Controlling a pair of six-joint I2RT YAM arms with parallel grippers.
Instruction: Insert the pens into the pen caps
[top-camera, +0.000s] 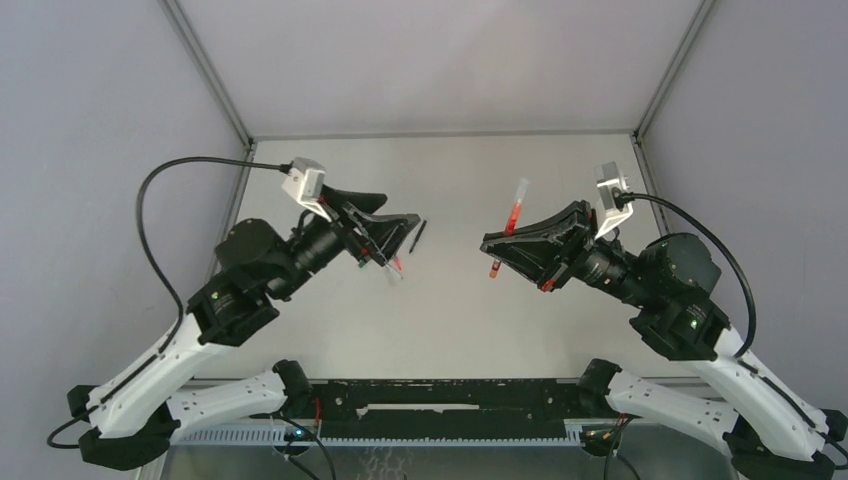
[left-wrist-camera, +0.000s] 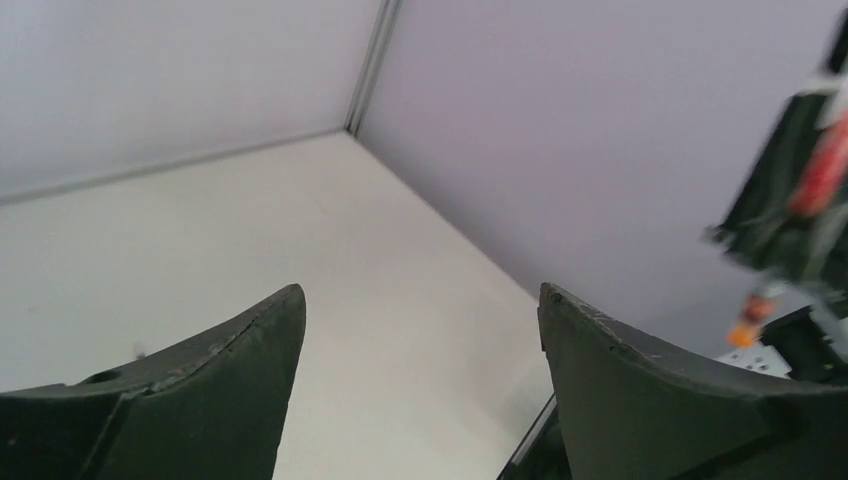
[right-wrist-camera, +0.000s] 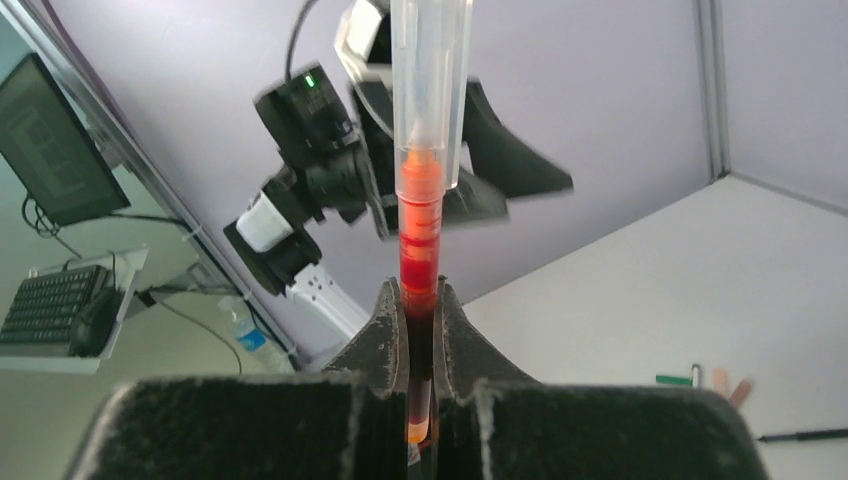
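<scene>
My right gripper (top-camera: 502, 243) is shut on a red pen (right-wrist-camera: 421, 230), held upright in its wrist view with a clear cap (right-wrist-camera: 430, 70) over its upper end. My left gripper stands open, empty between its fingers, left of the held pen and raised over the table. Below it, partly hidden in the top view, lie loose small items: a black pen (top-camera: 418, 236), a pale red piece (top-camera: 397, 262) and, in the right wrist view, a green piece (right-wrist-camera: 673, 379).
The white table (top-camera: 450, 320) is mostly bare, bounded by walls at back and sides. A monitor and keyboard (right-wrist-camera: 40, 310) show outside the enclosure in the right wrist view.
</scene>
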